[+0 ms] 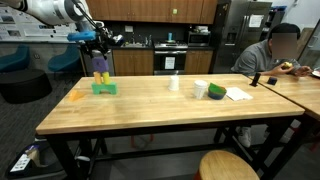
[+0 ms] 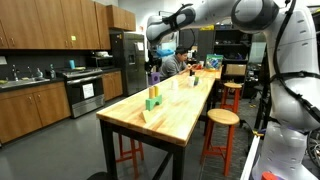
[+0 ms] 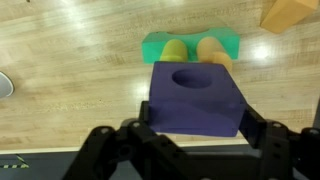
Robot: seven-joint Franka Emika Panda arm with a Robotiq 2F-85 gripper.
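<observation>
A purple block [image 3: 196, 97] with a round hole in its face is between the fingers of my gripper, which looks shut on it from both sides. Below it, a yellow pillar [image 3: 175, 49] and a tan-orange pillar [image 3: 210, 48] stand side by side by a green block [image 3: 153, 45]. From exterior view 1, the purple block [image 1: 100, 64] sits right over the pillars, above the green piece [image 1: 104, 88] on the table's left part. Whether it touches the pillar tops cannot be told.
An orange piece [image 1: 75, 95] lies left of the stack on the wooden table [image 1: 150, 112]. White cups [image 1: 200, 89] and a dark-and-green bowl [image 1: 216, 91] stand toward the right. A person [image 1: 270, 55] sits at the far right. The table's middle front is clear.
</observation>
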